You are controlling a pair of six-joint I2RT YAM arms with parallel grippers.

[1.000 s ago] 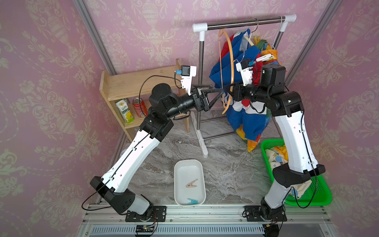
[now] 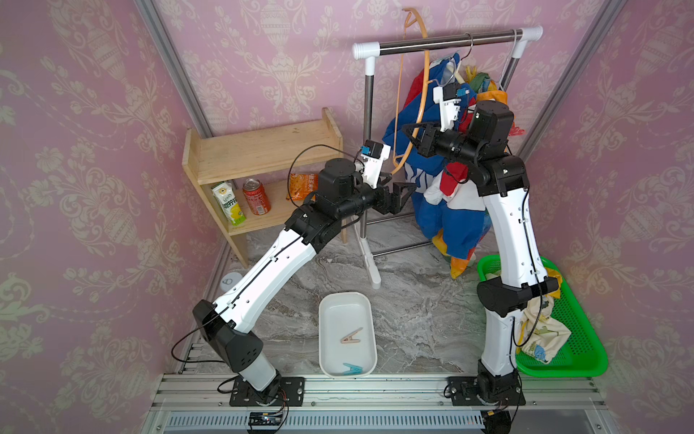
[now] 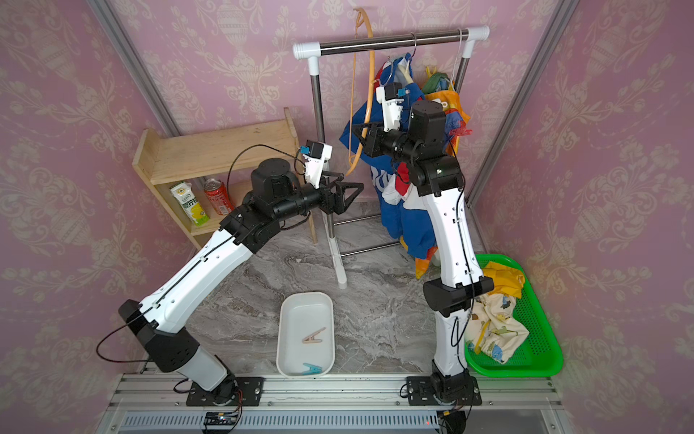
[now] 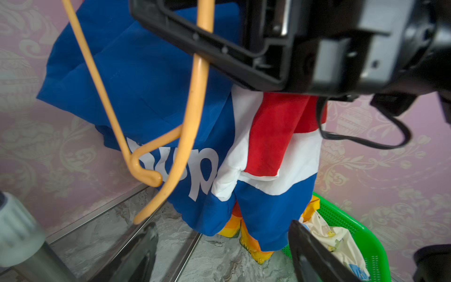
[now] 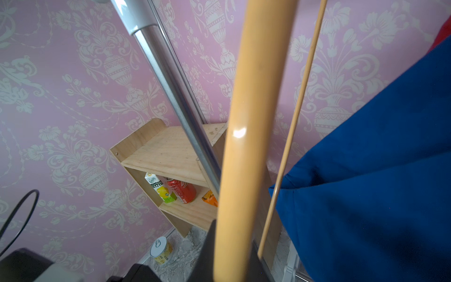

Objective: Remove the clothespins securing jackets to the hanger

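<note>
An orange hanger (image 2: 425, 72) stands on end, one end reaching above the rack's rail. My right gripper (image 2: 415, 139) is shut on its bar; the right wrist view shows the hanger bar (image 5: 249, 117) running up close to the lens. No garment hangs on it. Below and left of its lower end, my left gripper (image 2: 405, 197) is open and empty, with blurred fingers (image 4: 134, 258) wide apart in the left wrist view. Blue, red and white jackets (image 2: 426, 209) hang behind the right arm. A pink clothespin (image 2: 351, 337) and a teal clothespin (image 2: 352, 369) lie in the white tray (image 2: 326, 318).
The metal clothes rack (image 2: 448, 43) stands just behind both grippers. A wooden shelf (image 2: 267, 148) with a can (image 2: 256, 196) is at left. A green basket (image 2: 578, 318) holding cloth sits at right. Floor around the tray is clear.
My right gripper has risen slightly and shifted left with the hanger, whose top now clears the rail. The left gripper has turned and moved a little right and lower.
</note>
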